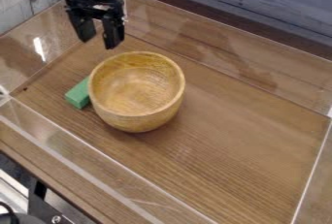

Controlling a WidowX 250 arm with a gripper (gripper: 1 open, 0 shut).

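My gripper (95, 32) hangs over the back left of the wooden surface, above and behind a large yellow bowl (136, 102), with its fingers open and no object visible between them. The bowl stands upright and looks empty. A small green block (80, 94) lies just left of the bowl, partly beside its front-left wall.
The wooden floor (234, 141) is clear to the right of the bowl and in front. Low walls (253, 5) edge the space at the back and right.
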